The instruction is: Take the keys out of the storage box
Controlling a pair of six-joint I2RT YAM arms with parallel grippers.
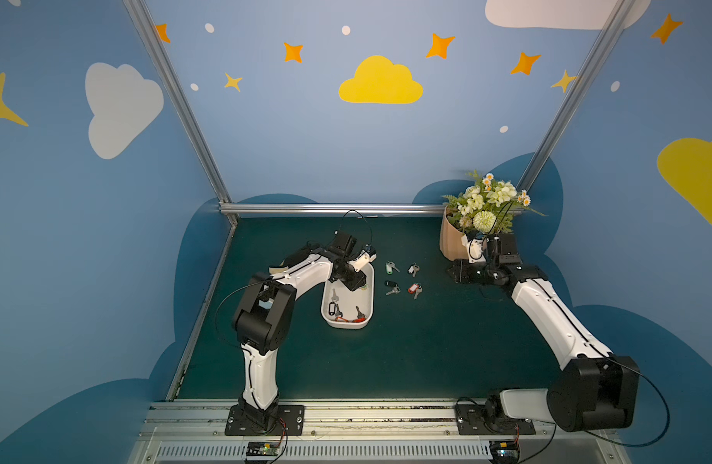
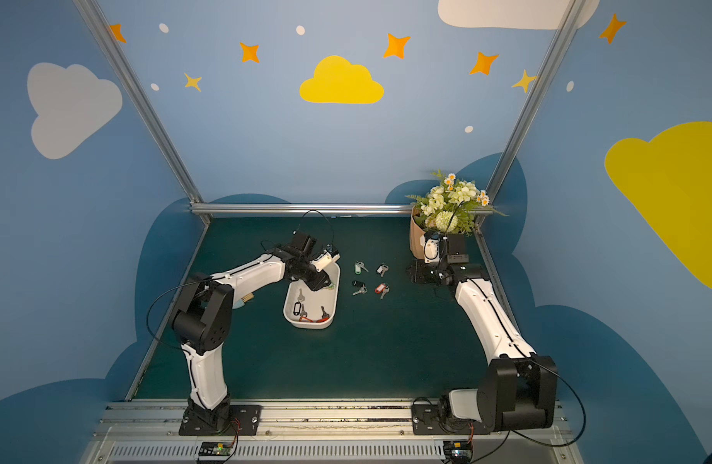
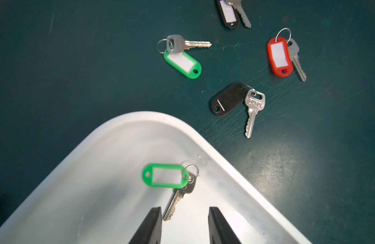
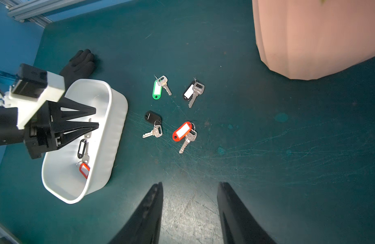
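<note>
The white storage box (image 1: pixel 326 307) stands left of the table's middle. Inside its far end lies a green-tagged key (image 3: pixel 166 176); toward the near end are a black-tagged key (image 1: pixel 332 307) and red-tagged ones (image 1: pixel 359 317). My left gripper hangs over the box, its fingers apart and empty, with the green-tagged key ahead of the tips. On the table right of the box lie a green-tagged key (image 3: pixel 181 63), a red-tagged key (image 3: pixel 279 57) and two black-tagged keys. Well to their right, my right gripper hovers open above bare table, nothing between its fingers.
A flower pot (image 1: pixel 452 234) with white blooms stands at the back right, close behind the right gripper. A black glove (image 4: pixel 79 65) lies beyond the box at the left. The table's front area is clear.
</note>
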